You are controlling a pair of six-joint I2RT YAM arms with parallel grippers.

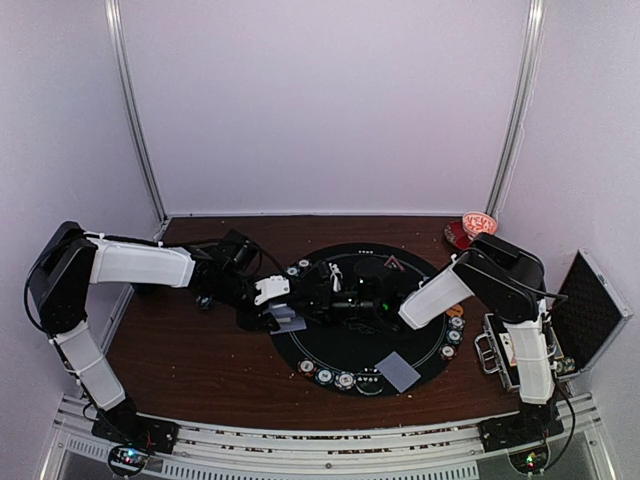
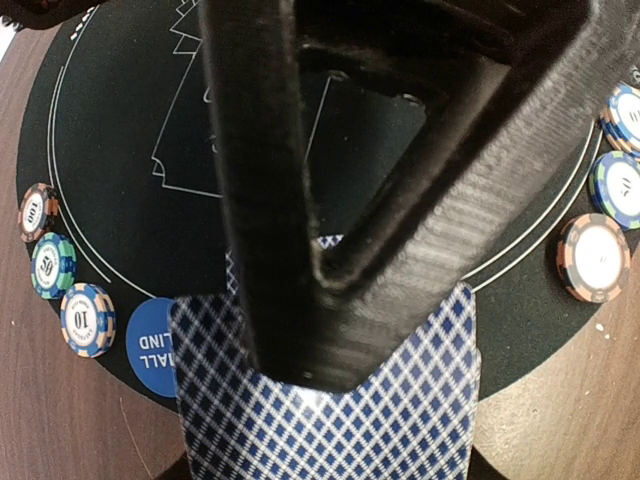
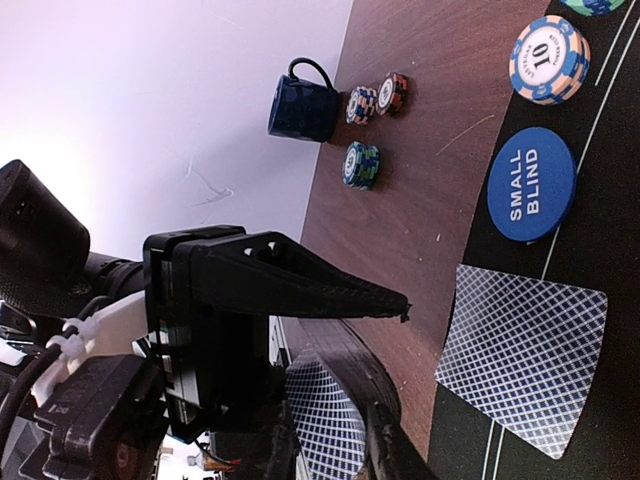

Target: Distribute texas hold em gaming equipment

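A deck of blue-and-white checked cards (image 2: 330, 435) sits between the fingers of my left gripper, which is shut on it. Over the deck, dark parts of my right gripper (image 1: 328, 306) cover its middle in the left wrist view. At the bottom of the right wrist view the deck (image 3: 325, 415) shows beside a blurred dark finger (image 3: 355, 365); how far that gripper stands open is unclear. A patterned card (image 3: 525, 355) lies face down on the mat's edge near the small blind disc (image 3: 532, 185). Another card (image 1: 398, 371) lies at the mat's front.
Chip stacks (image 1: 345, 381) line the black mat (image 1: 340, 350). A dark mug (image 3: 305, 105) and loose chips (image 3: 361, 165) stand by the left wall. At the right are an open case (image 1: 505, 350) and a red-white bowl (image 1: 478, 224). The front left table is clear.
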